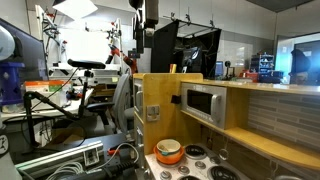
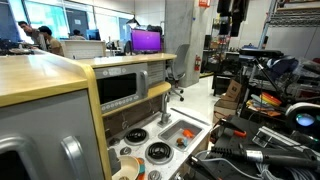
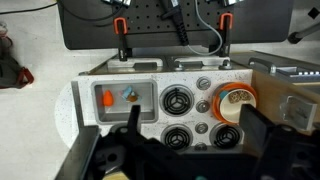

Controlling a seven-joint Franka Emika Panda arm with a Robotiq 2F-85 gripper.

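Observation:
High above a toy kitchen counter, my gripper stands open, its two dark fingers wide apart and nothing between them. In exterior view 1 the gripper (image 1: 139, 42) hangs at the top centre, well clear of the counter. An orange pot (image 3: 220, 103) with a pale bowl-like piece in it sits at the right of the wrist view, beside the burners. To the left is a metal sink (image 3: 145, 117), holding a small orange-red item (image 3: 108, 98) and a small blue and orange item (image 3: 129, 92).
Black burners (image 3: 177, 100) and knobs lie between sink and pot. A silver microwave (image 1: 203, 103) stands in a wooden shelf (image 1: 262, 140) along the counter's back. Cables (image 2: 222, 157) run beside the robot base. The air around the gripper is free.

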